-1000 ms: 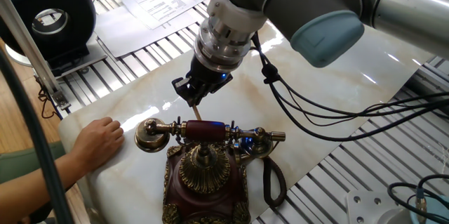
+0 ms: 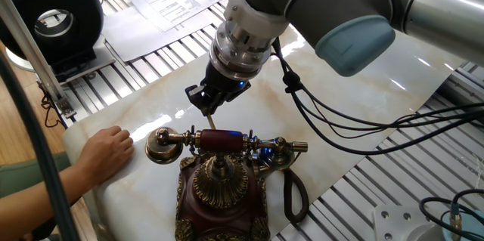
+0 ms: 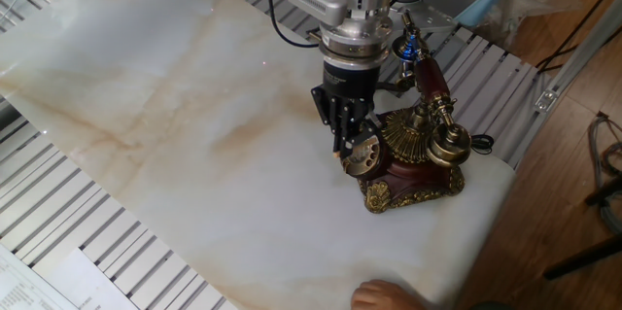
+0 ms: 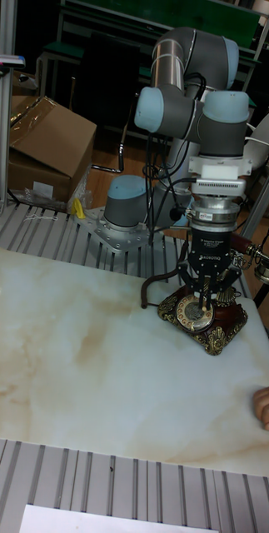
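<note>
An antique-style telephone in dark red and brass (image 2: 219, 184) stands on the marbled sheet, its handset (image 2: 221, 140) resting across the cradle. Its round dial (image 3: 363, 157) faces my gripper (image 3: 339, 147), whose fingers point down right in front of it. A thin tan stick (image 2: 212, 122) juts from the fingertips of my gripper (image 2: 206, 109), which looks shut on it. In exterior view 3 the gripper (image 4: 204, 295) overlaps the dial (image 4: 193, 315). Whether the stick's tip touches the dial cannot be made out.
A person's hand (image 2: 110, 150) rests on the marbled sheet (image 3: 185, 145) beside the telephone. The telephone's dark cord (image 2: 295, 199) loops at its side. Black cables (image 2: 340, 146) hang from the arm. Much of the sheet is bare.
The arm and gripper have shifted only very slightly, with the stick still at the fingertips. Telephone and hand look unmoved.
</note>
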